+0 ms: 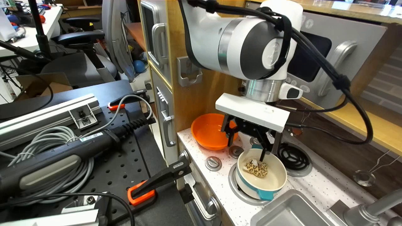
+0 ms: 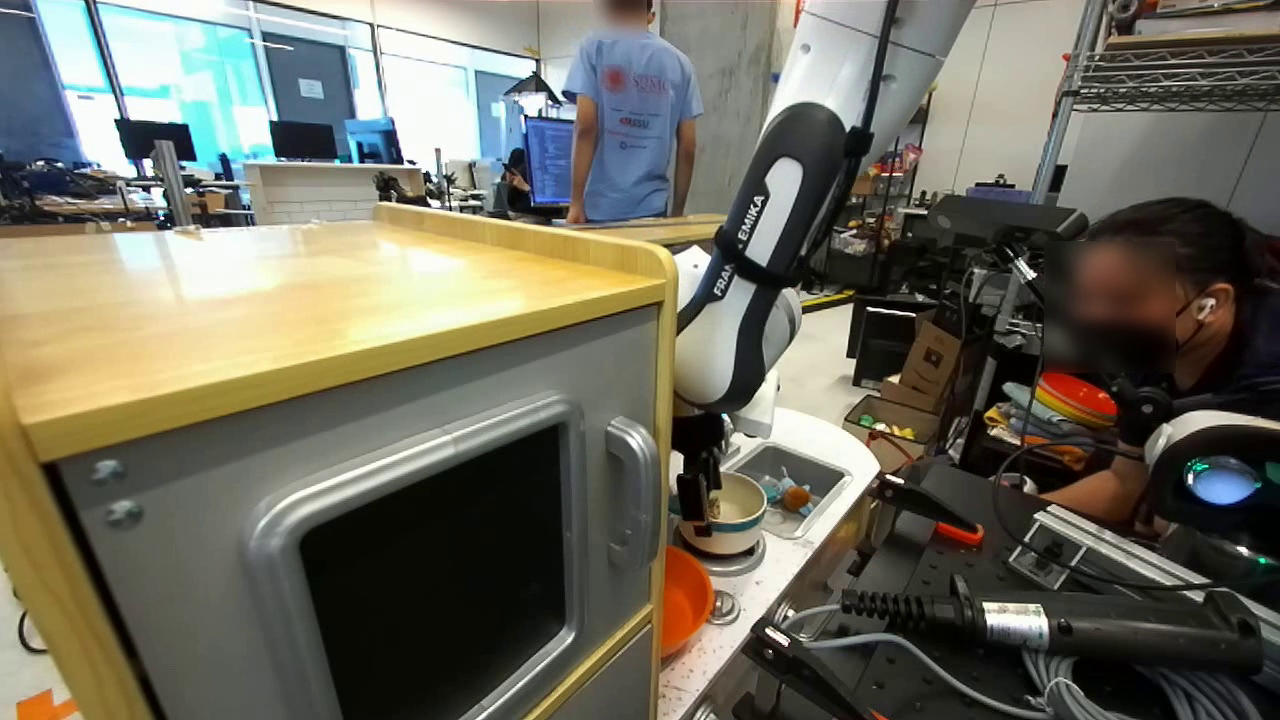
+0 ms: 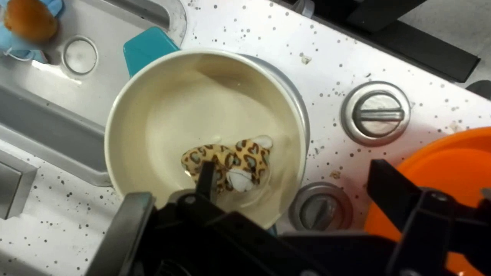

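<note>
A spotted plush toy (image 1: pixel 257 168), tan with brown markings and white patches, lies on the bottom of a cream pot (image 1: pixel 272 180) with teal handles. The pot stands on a stove burner. My gripper is open and empty, its fingers wide apart. In the wrist view one finger (image 3: pixel 207 180) overlaps the near part of the toy from above, while the other is outside the pot, over the orange bowl (image 1: pixel 211 131). Whether the first finger touches the toy cannot be told.
A metal sink (image 3: pixel 41 110) adjoins the pot, with blue and orange-brown items in it. Stove knobs (image 3: pixel 376 113) sit between pot and bowl. A wooden cabinet (image 2: pixel 360 480) rises beside the bowl, and a faucet (image 1: pixel 373 211) stands past the sink.
</note>
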